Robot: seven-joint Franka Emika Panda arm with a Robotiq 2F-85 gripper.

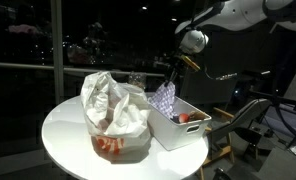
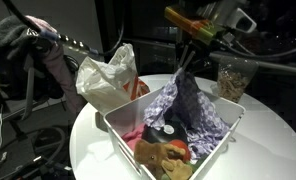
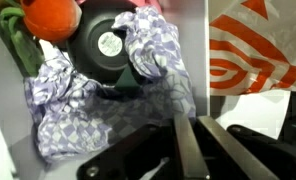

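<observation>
A patterned white-and-purple cloth (image 2: pixel 196 113) hangs bunched from my gripper (image 2: pixel 183 70), its lower folds still inside the white box (image 2: pixel 120 148). In exterior view 1 the raised cloth (image 1: pixel 164 98) shows above the box's far side, below the gripper (image 1: pixel 174 77). From the wrist the cloth (image 3: pixel 98 118) spreads across the box and rises to my fingers (image 3: pixel 193 150), which are shut on it. A dark round pan-like thing (image 3: pixel 106 46), a red-orange round toy (image 3: pixel 51 18) and a brown plush toy (image 2: pixel 162 157) lie in the box.
Beside the box stands a crumpled white bag with orange print (image 1: pixel 116 112). A clear container of small brown pieces (image 2: pixel 232 78) is behind the box. The round white table (image 1: pixel 63 132) has free room at its left.
</observation>
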